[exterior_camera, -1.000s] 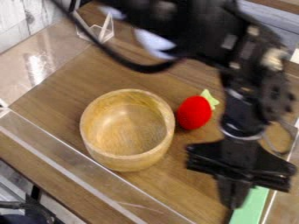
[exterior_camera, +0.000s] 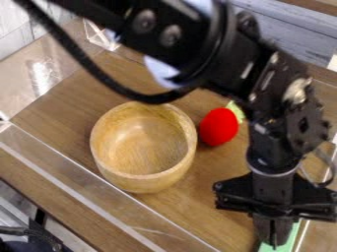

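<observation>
My gripper hangs at the lower right, shut, its tips over or on a light green flat item at the bottom edge; whether anything sits between the fingertips is hidden. A wooden bowl stands at centre left. A red strawberry-like object with a pale green top lies to its right, behind my gripper.
Clear plastic walls edge the wooden surface along the left and front. Bare wood lies left of and behind the bowl. My arm covers much of the top and right of the view.
Over the last second my gripper has shifted slightly at the lower right, around the green item. The bowl and red object have stayed put.
</observation>
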